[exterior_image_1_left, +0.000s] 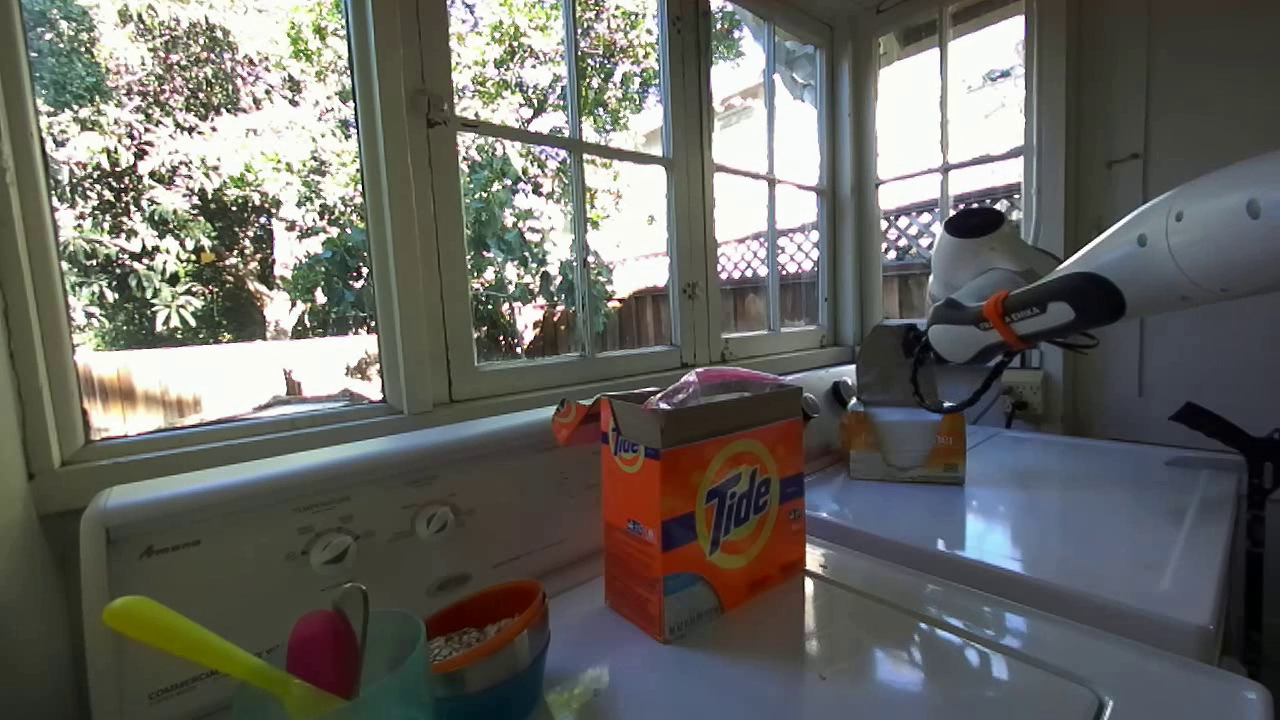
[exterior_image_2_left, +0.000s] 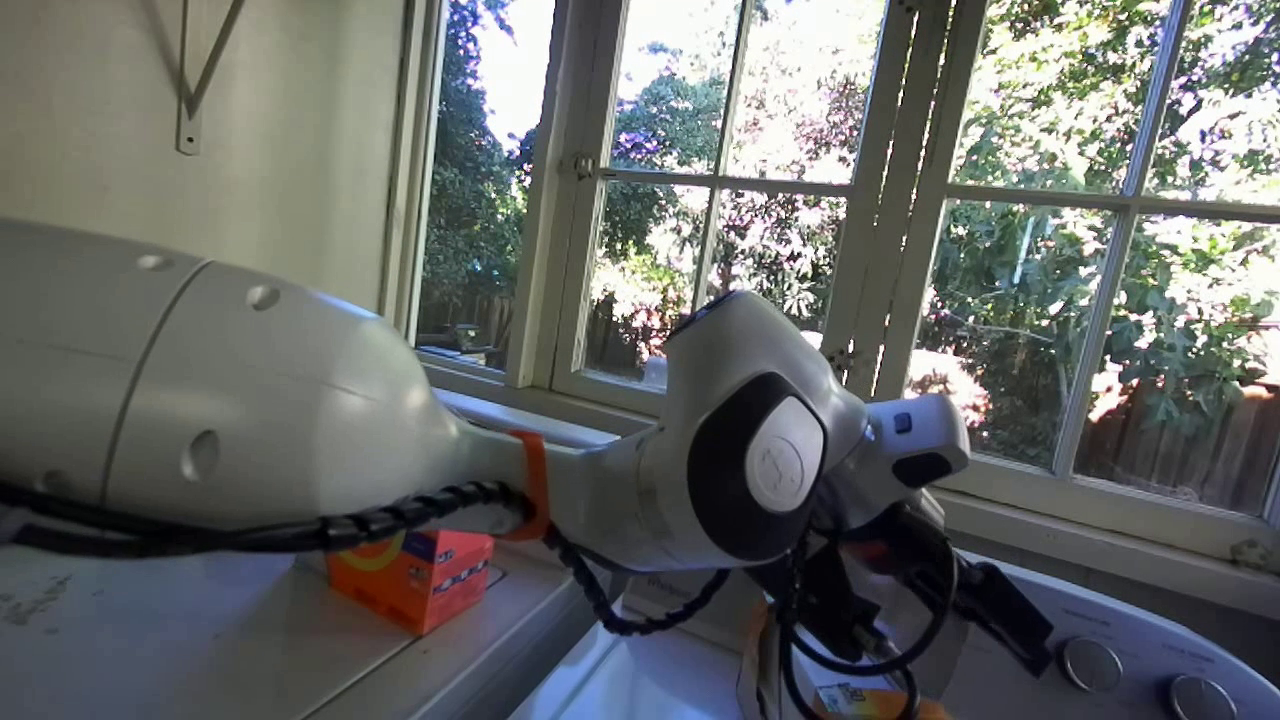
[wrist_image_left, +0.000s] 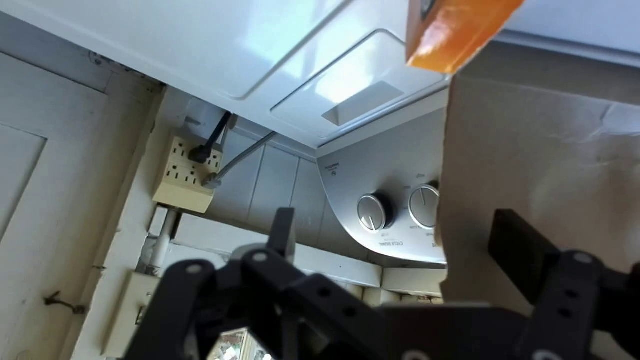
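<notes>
A small orange-and-white box (exterior_image_1_left: 942, 450) stands on the far white machine, its grey-brown cardboard flap (exterior_image_1_left: 894, 360) raised. In the wrist view that flap (wrist_image_left: 576, 180) fills the right side, with an orange corner (wrist_image_left: 462, 36) of the box above it. My gripper is open, its two dark fingers far apart. The right finger (wrist_image_left: 519, 255) overlaps the flap in this view, and the flap's edge falls between the two fingers; whether they touch cannot be told. The left finger (wrist_image_left: 282, 231) is clear of the cardboard. In exterior view 1 the flap partly hides the gripper.
An open Tide box (exterior_image_1_left: 732, 504) stands on the nearer machine. A bowl (exterior_image_1_left: 516, 636) and a cup (exterior_image_1_left: 396, 660) with utensils are at front left. Behind the machines run a control panel (wrist_image_left: 384, 186) and windows. The far machine's top (exterior_image_1_left: 1032, 528) is largely clear.
</notes>
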